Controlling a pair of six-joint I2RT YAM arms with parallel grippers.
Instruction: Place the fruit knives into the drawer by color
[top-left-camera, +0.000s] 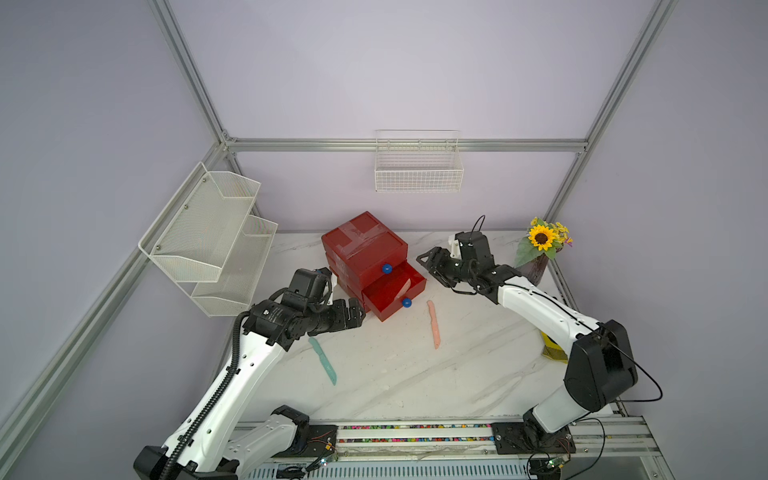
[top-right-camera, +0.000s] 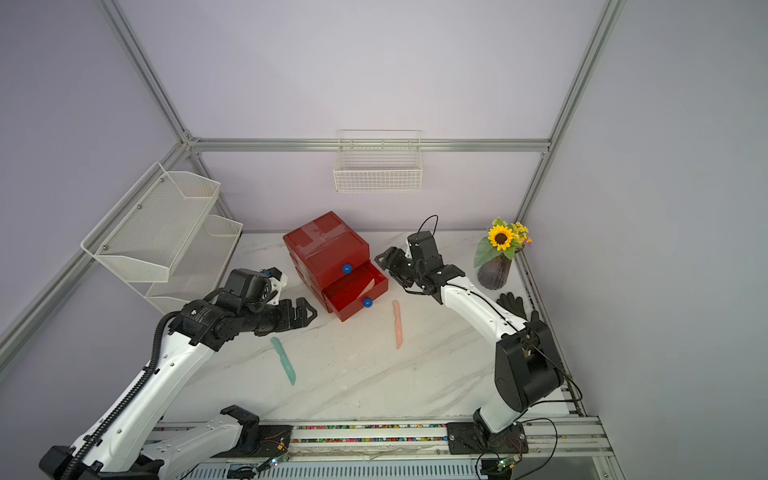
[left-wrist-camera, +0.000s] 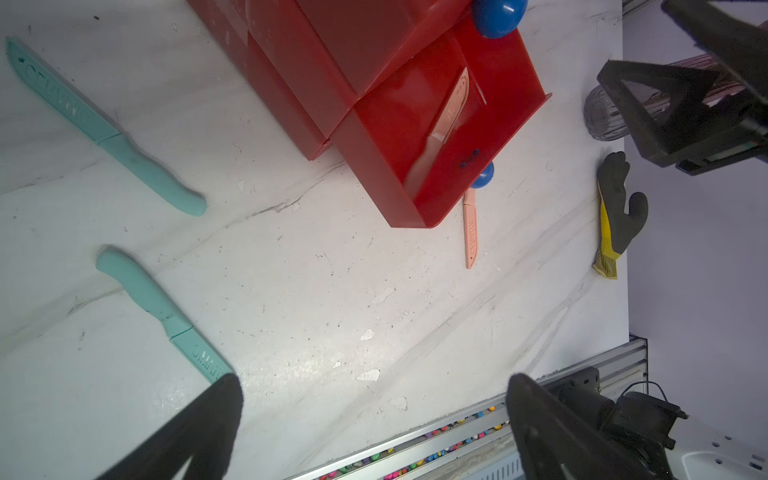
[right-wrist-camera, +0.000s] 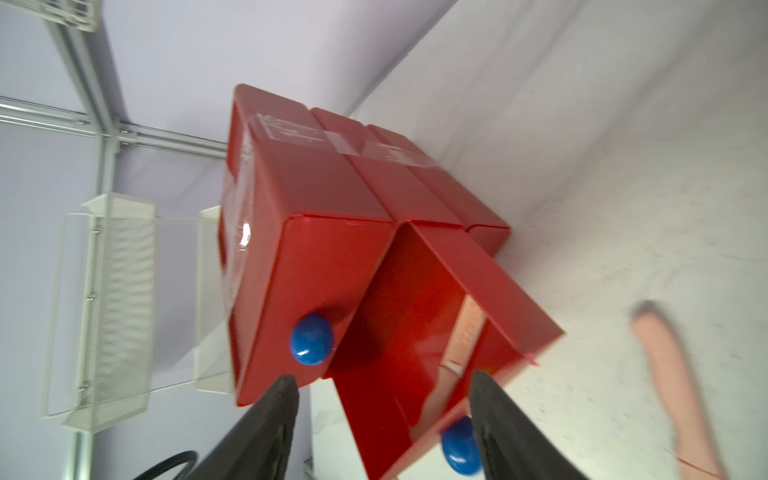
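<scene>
The red drawer unit has its middle drawer pulled out, with a pink knife inside. Another pink knife lies on the table right of the drawer. Two teal knives lie on the table left of the unit in the left wrist view. My left gripper is open and empty, above the table left of the drawer. My right gripper stands open and empty, just right of and above the drawer.
A vase of sunflowers stands at the back right. A glove lies at the right edge. Wire baskets hang on the left and back walls. The table's front middle is clear.
</scene>
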